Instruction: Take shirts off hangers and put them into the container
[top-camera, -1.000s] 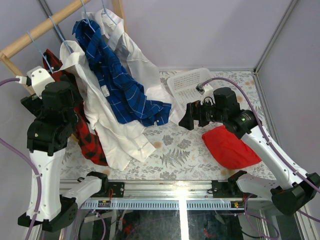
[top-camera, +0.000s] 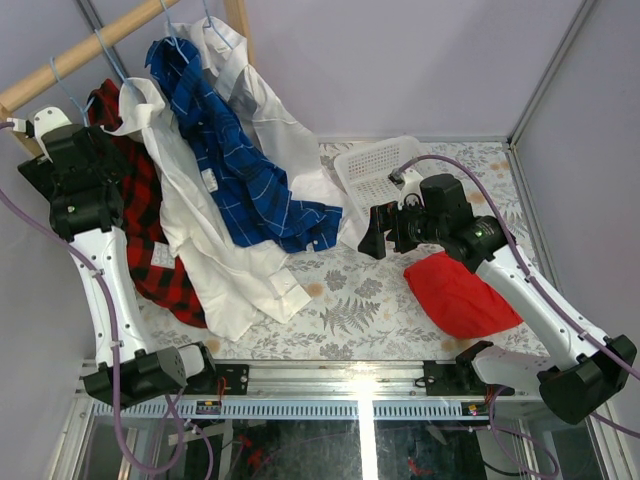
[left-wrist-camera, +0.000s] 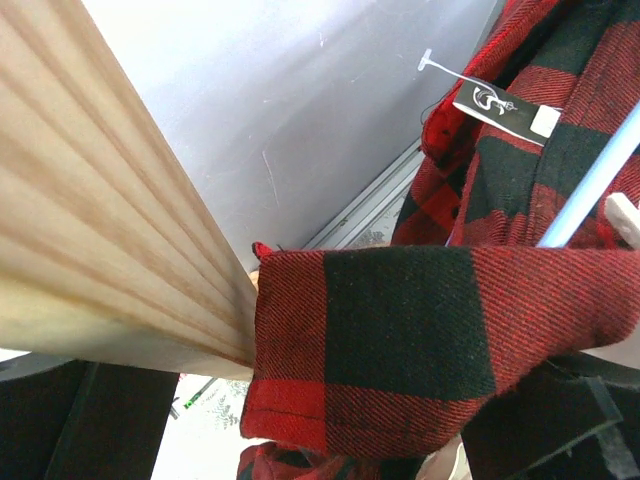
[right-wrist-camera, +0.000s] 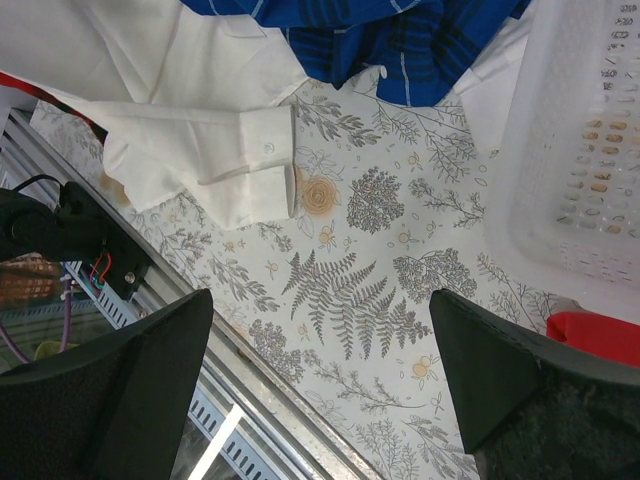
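A red and black checked shirt (top-camera: 147, 207) hangs from a blue hanger (top-camera: 70, 88) at the left end of the rack. My left gripper (top-camera: 85, 150) is at this shirt's upper part. In the left wrist view the gripper is open, and a fold of the checked shirt (left-wrist-camera: 410, 340) lies in the gap, close to the right finger (left-wrist-camera: 560, 425). A light blue bar of the hanger (left-wrist-camera: 595, 180) crosses the shirt there. My right gripper stands open over the patterned table, nothing between its fingers.
A wooden post (left-wrist-camera: 110, 200) is close by the left finger. White shirts (top-camera: 205, 220) and a blue checked shirt (top-camera: 225, 150) hang alongside. A white basket (top-camera: 375, 170) and a red cloth (top-camera: 460, 295) lie to the right, with bare table (top-camera: 340, 300) between.
My left gripper has moved up and left in the top view, toward the rack's end. The checked shirt and its hanger have shifted slightly. My right arm stayed put.
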